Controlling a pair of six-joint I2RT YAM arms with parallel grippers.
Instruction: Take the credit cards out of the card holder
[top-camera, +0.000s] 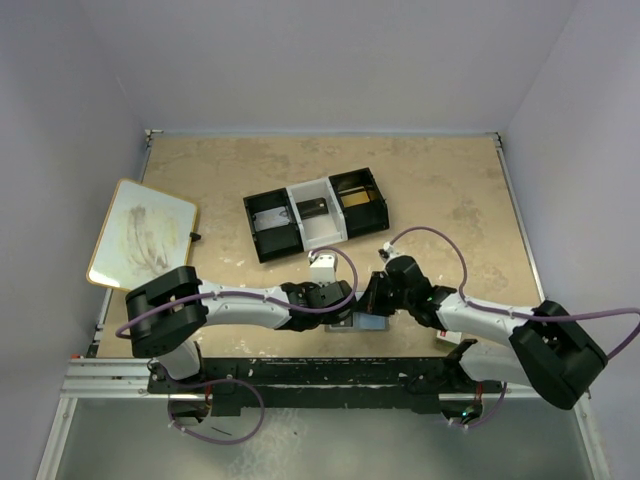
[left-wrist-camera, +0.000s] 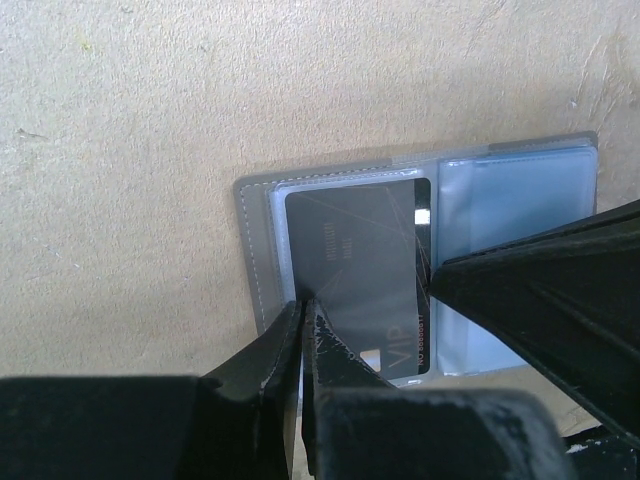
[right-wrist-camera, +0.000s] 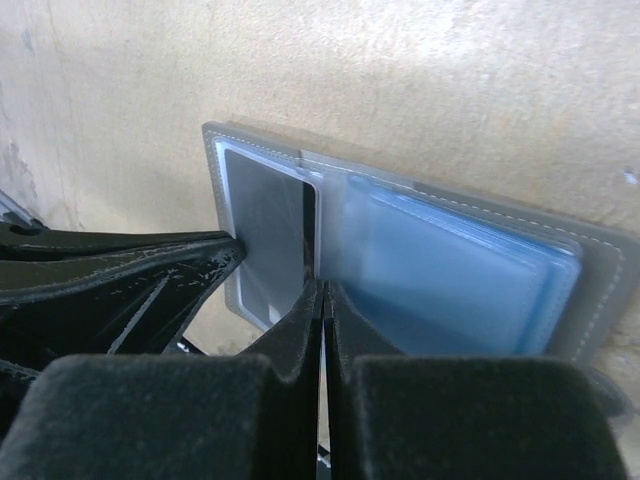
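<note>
The card holder (left-wrist-camera: 262, 250) lies open and flat on the table, a clear sleeve on each side. A dark card (left-wrist-camera: 350, 250) marked VIP sits inside the left sleeve, its striped edge by the central fold; the right sleeve (right-wrist-camera: 440, 260) looks pale blue. Both tips of my left gripper are together over the card's outer part, with no card visible between them. Beside the card's inner edge, my right gripper has its fingertips closed together over the fold. The card (right-wrist-camera: 268, 220) lies to the left, outside them.
Behind the arms stands a three-part box (top-camera: 318, 212), black at both ends and white in the middle. A white board (top-camera: 143, 236) is at the left. Both grippers crowd the holder; table at the right back is clear.
</note>
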